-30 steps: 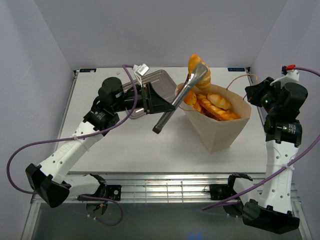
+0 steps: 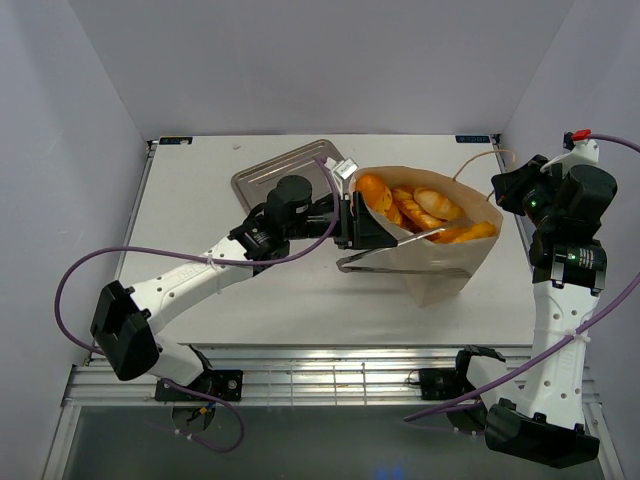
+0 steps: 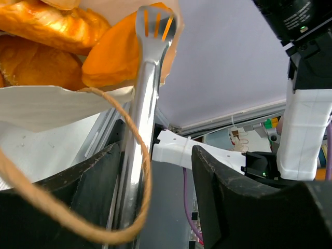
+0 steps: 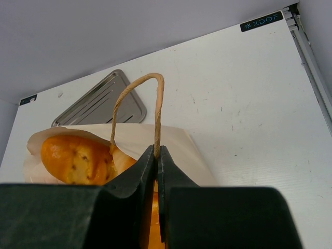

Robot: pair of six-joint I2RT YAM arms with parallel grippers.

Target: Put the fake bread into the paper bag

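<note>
The paper bag (image 2: pixel 435 285) stands open with several orange fake breads (image 2: pixel 432 203) inside. Metal tongs (image 2: pixel 372 268) reach from my left gripper (image 2: pixel 372 230) over the bag's near rim, their arms spread apart. In the left wrist view, the tongs (image 3: pixel 147 88) run between my open left fingers, with a clear gap on one side. Their tip overlaps an orange bread (image 3: pixel 111 54) inside the bag; contact is unclear. My right gripper is shut on the bag's twisted paper handle (image 4: pixel 158 104), at the bag's right side.
An empty grey metal tray (image 2: pixel 268 174) lies behind my left arm. The bag's other handle (image 3: pixel 147 171) loops in front of my left fingers. White table (image 2: pixel 240 310) is clear to the left and front.
My left gripper has moved right, toward the bag, and the tongs have swung lower and spread. The bread hanging at their tip now lies in the bag. My right arm stays put.
</note>
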